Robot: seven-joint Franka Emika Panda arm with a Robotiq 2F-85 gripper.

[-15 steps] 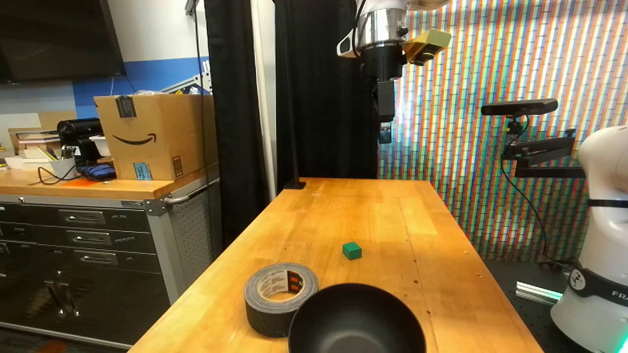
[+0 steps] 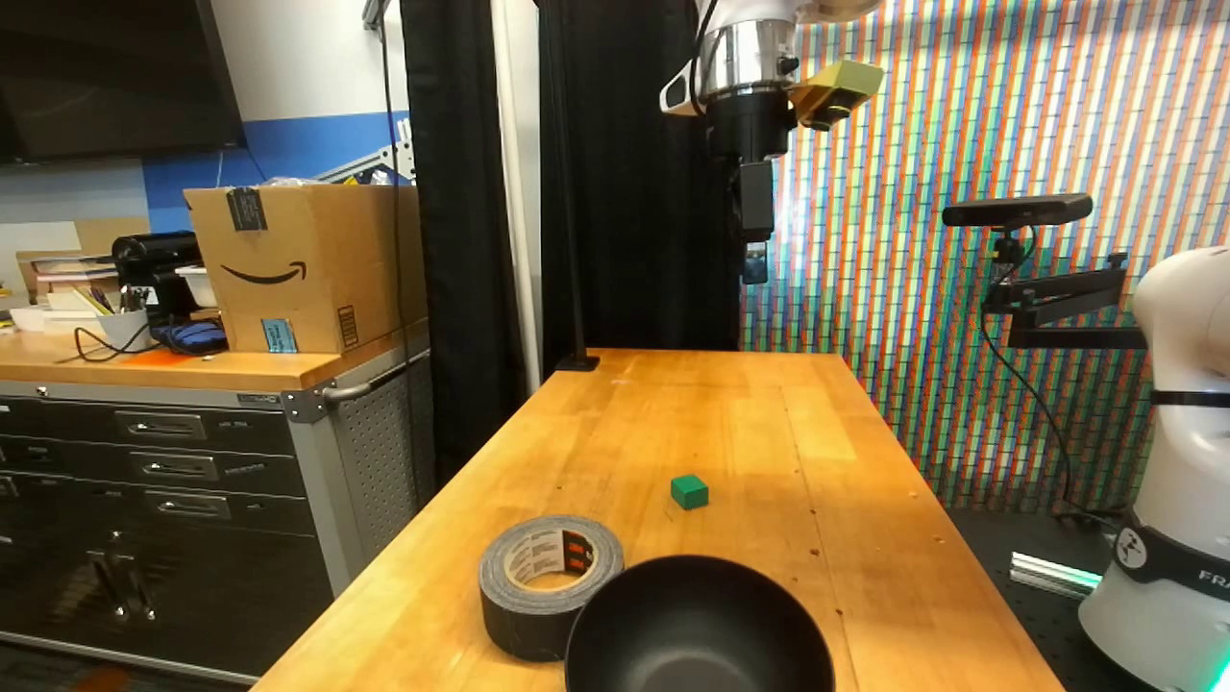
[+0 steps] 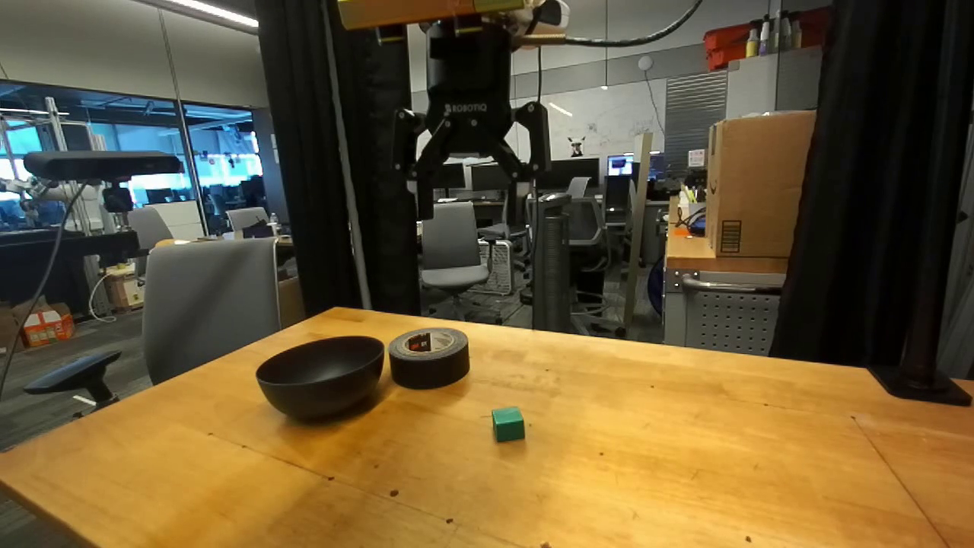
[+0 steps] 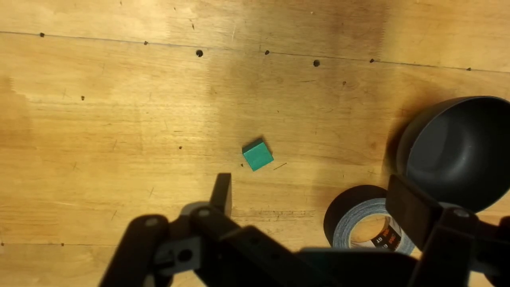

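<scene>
A small green block point(image 3: 508, 425) rests on the wooden table, clear of everything around it. From above, in the wrist view, the green block point(image 4: 258, 155) lies beyond the fingertips. A black bowl point(image 3: 321, 378) stands upright with its inside bare where it shows. Beside it lies a roll of dark tape point(image 3: 429, 358), flat on its side. High over the table hangs my gripper point(image 3: 477, 202), its fingers spread wide and nothing between them. In the wrist view, one finger point(image 4: 222, 193) is on the left and the other partly covers the tape roll and bowl.
The wooden table point(image 2: 721, 404) is bare on the far side of the block. A black pole base point(image 3: 920, 384) stands at one table edge. Off the table, a camera on an arm point(image 2: 1017, 211) and the white robot base point(image 2: 1165, 611) are at the right.
</scene>
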